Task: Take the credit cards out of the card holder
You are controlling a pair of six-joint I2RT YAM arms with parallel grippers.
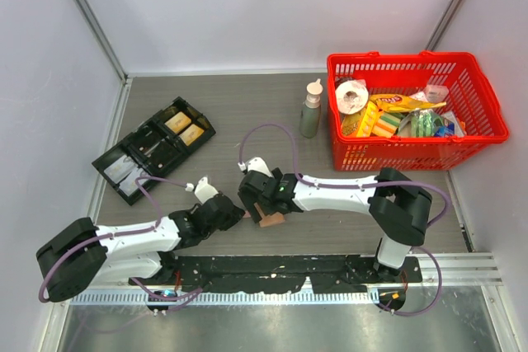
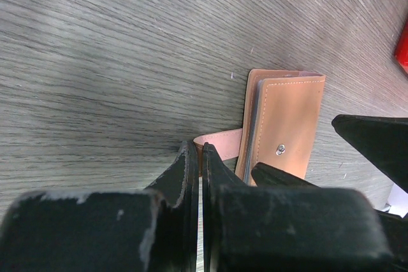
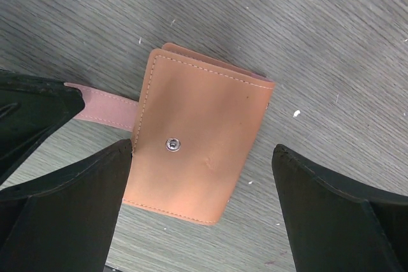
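Note:
The tan card holder (image 2: 290, 122) lies folded on the table, its snap stud facing up and a thin slice of clear sleeve edge showing on its left. A pink strap (image 2: 223, 143) sticks out from its left side, and my left gripper is shut on the strap's end. In the right wrist view, the holder (image 3: 201, 125) sits below my right gripper, which is open. One right finger (image 3: 121, 157) overlaps the holder's left edge; the other is off to its right. From above, the right arm covers much of the holder (image 1: 272, 220). No cards can be made out.
A black compartment tray (image 1: 126, 152) is at the left. Toward the back stand a grey-green bottle (image 1: 309, 119) and a red basket (image 1: 412, 154) full of packets. Bare table lies between tray and bottle.

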